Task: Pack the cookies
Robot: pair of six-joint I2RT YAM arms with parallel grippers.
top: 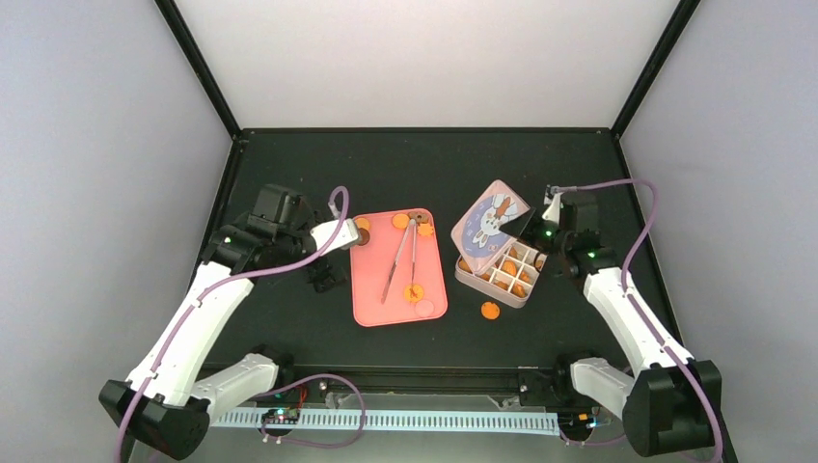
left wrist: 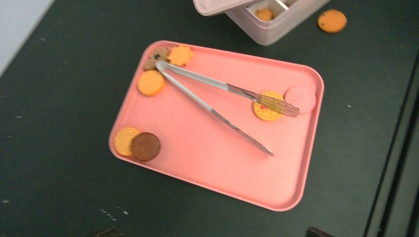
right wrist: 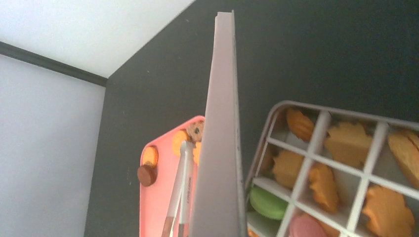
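My right gripper (top: 531,224) is shut on the lid (top: 487,217), which carries a rabbit picture and hangs tilted over the divided box (top: 511,289); in the right wrist view it shows edge-on (right wrist: 220,123). The compartments hold orange, green and pink cookies (right wrist: 267,202). My left gripper (top: 333,251) stands open at the left of the pink tray (left wrist: 207,163), its fingertips barely showing in the left wrist view. On the tray lie several cookies (left wrist: 150,81) and metal tongs (left wrist: 197,98).
A single orange cookie (top: 490,310) lies on the black mat just in front of the box. The mat behind the tray and box is clear.
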